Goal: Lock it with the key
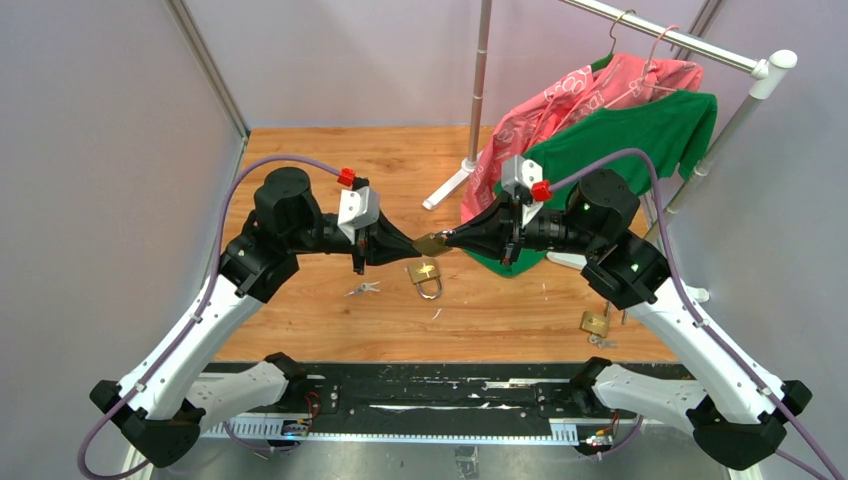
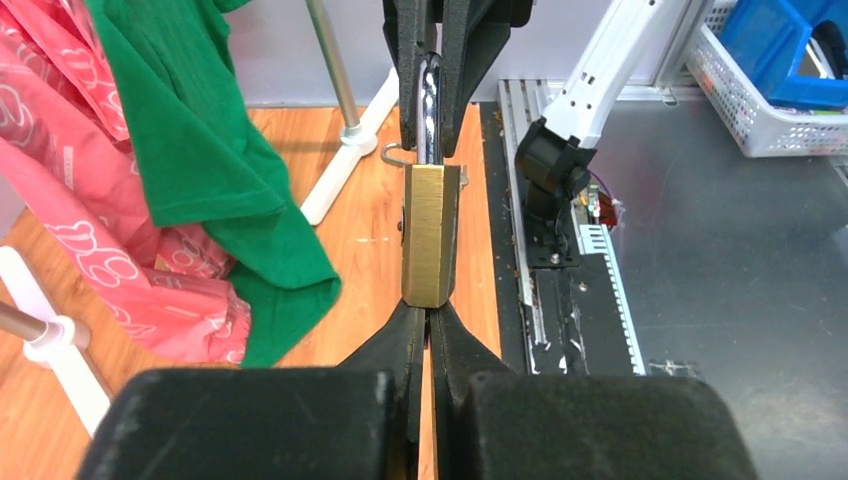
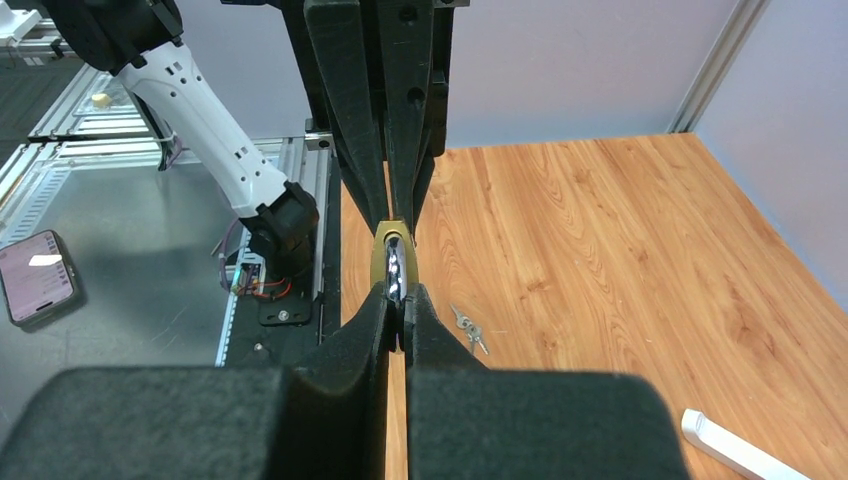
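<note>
Between the grippers, at mid-height over the table, is a brass padlock (image 1: pixel 432 245), brass body toward the left side, steel shackle (image 2: pixel 428 100) toward the right. My right gripper (image 1: pixel 450 238) is shut on the shackle. My left gripper (image 1: pixel 410 250) is shut, its fingertips at the bottom of the padlock's body (image 2: pixel 428 235); whether anything is between them is hidden. On the table lie another padlock (image 1: pixel 424 275), loose keys (image 1: pixel 362 288), and a third padlock (image 1: pixel 594 323) with keys at the front right.
A clothes rack (image 1: pixel 660 30) with green (image 1: pixel 625 130) and pink garments (image 1: pixel 535 110) fills the back right. The wooden table (image 1: pixel 310 320) is mostly clear on the left, with walls at the back and sides.
</note>
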